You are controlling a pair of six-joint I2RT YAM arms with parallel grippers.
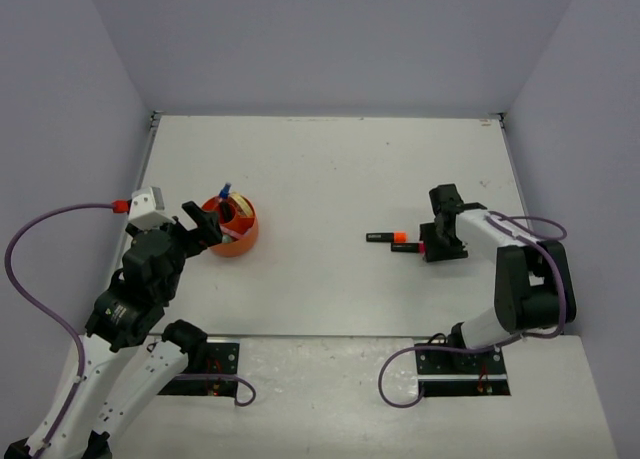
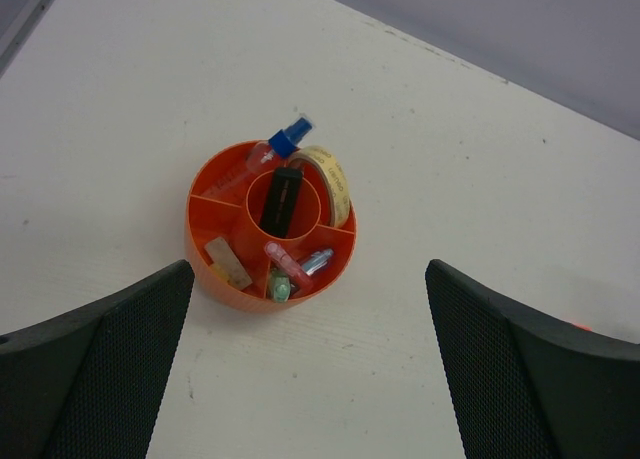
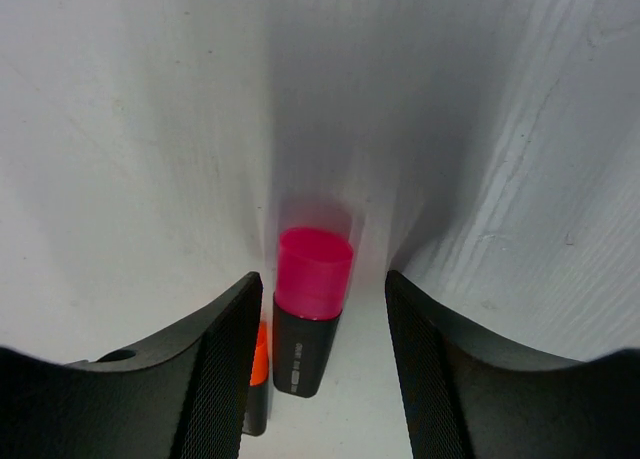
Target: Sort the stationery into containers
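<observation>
On the right of the table lies a black marker with a pink cap (image 3: pixel 315 274), which sits between the spread fingers of my right gripper without either one touching it. Close beside it rests a black marker with an orange cap (image 1: pixel 385 237), partly hidden by a finger in the right wrist view. An orange round organizer (image 2: pixel 225 297) stands at the left, holding a blue-capped bottle (image 2: pixel 285 141), a tape roll (image 2: pixel 330 184), a black item (image 2: pixel 281 202) in its centre and several small pieces. My left gripper is open near it, empty.
The middle and back of the white table (image 1: pixel 320 169) are clear. Grey walls (image 1: pixel 560 109) bound the table at the sides and back.
</observation>
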